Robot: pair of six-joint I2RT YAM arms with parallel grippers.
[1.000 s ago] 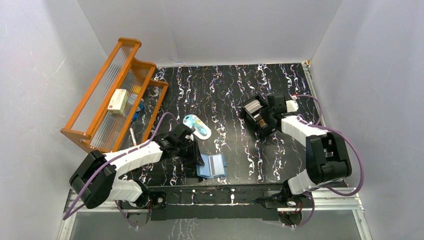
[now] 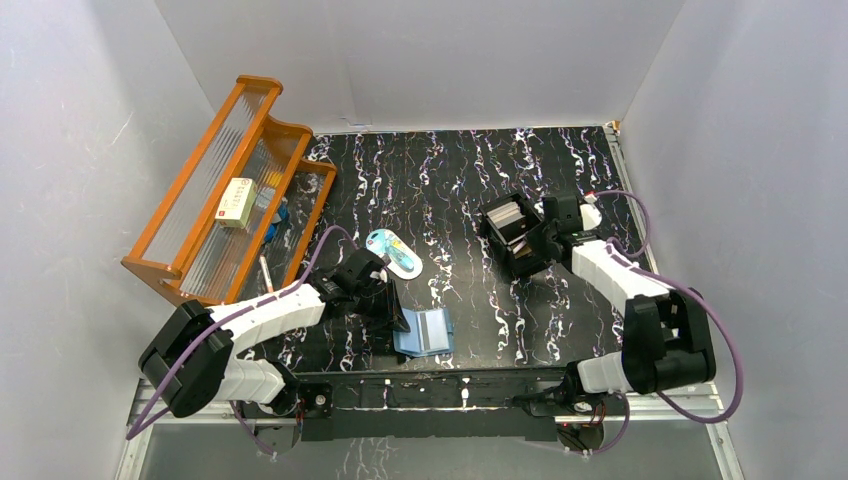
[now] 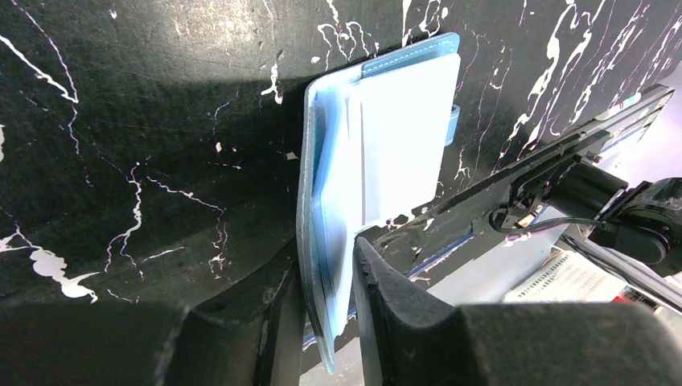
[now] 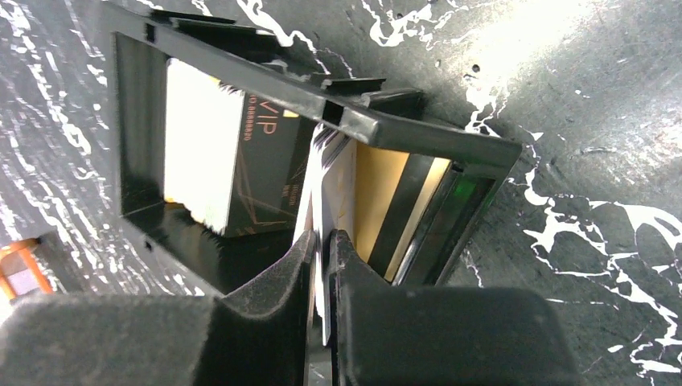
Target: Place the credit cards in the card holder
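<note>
The light-blue card holder lies spread on the dark marbled table, near its front edge. My left gripper is closed around the holder's folded left part, one finger on each side. On the right, a black box contains several cards, among them a black VIP card and yellowish ones. Inside this box, my right gripper has its fingertips close together, pinching the edge of a white card. The lower part of that card is hidden by the fingers.
A blue-and-white item rests behind the left gripper. The wooden rack with a small box stands at the far left. Between the card holder and the black box, the table is clear.
My right arm has shifted slightly to the right and toward the front, with its gripper still at the black box. The left arm and the card holder have stayed in place.
</note>
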